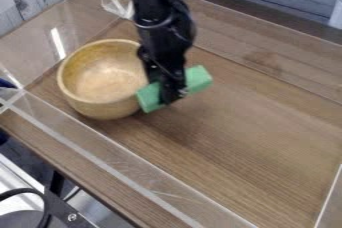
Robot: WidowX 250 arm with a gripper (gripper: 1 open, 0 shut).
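A black robot arm reaches down from the top of the camera view to my gripper [166, 80], which is shut on a green block [189, 84] at the right rim of a tan bowl [100, 67]. The gripper's fingers partly hide the block, and the block overlaps the bowl's edge in view. I cannot tell whether it touches the rim.
Wooden table surface [241, 142] is clear to the right and front. A clear plastic edge runs along the left side, with black cables [40, 207] at the lower left. A white wall stands at the back.
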